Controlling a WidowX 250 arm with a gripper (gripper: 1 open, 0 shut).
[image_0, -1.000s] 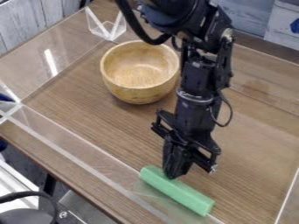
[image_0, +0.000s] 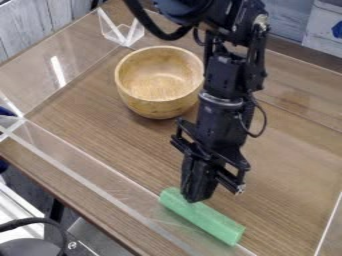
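Observation:
My black gripper (image_0: 206, 170) hangs over the middle of the wooden table, pointing down, just above and behind a pale green bar (image_0: 203, 218) that lies diagonally near the front edge. The gripper looks shut, with nothing visible between its fingers; its tips are dark and partly hard to make out. A tan bowl (image_0: 147, 90) sits behind and to the left of the arm.
The table (image_0: 94, 130) is mostly clear to the left and right. Clear plastic panels cross its left and front. A clear bracket (image_0: 120, 30) stands at the back left. Cables and white hardware lie at the lower left corner.
The gripper has shifted very slightly and risen a little from beside the green bar. The bar and bowl look unmoved.

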